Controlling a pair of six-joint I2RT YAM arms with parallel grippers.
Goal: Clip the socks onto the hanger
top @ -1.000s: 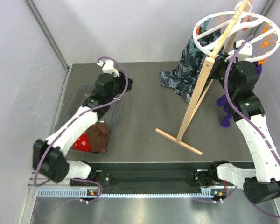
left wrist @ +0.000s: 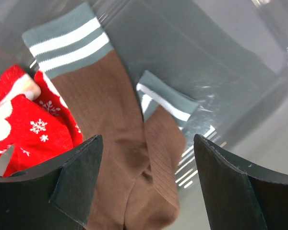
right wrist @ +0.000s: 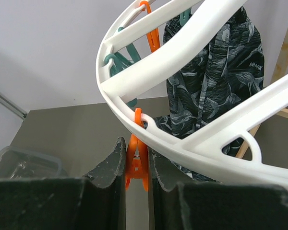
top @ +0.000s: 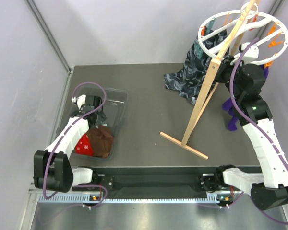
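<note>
My left gripper is open over the clear bin [top: 120, 103]. Below it in the left wrist view lie brown socks [left wrist: 105, 110] with grey, white-striped cuffs and red snowflake socks [left wrist: 38, 124]; nothing is between its fingers. At the top right, my right gripper is shut on an orange clip [right wrist: 137, 167] on the white round hanger [right wrist: 153, 72]. Dark patterned fabric [right wrist: 206, 86] hangs behind it, among teal and orange clips.
The wooden stand [top: 201, 100] holds the hanger, its foot on the table. Purple items [top: 230, 115] hang at the right. The table between bin and stand is clear.
My left gripper has moved left and toward the near side, over the socks in the bin. The right arm stays still.
</note>
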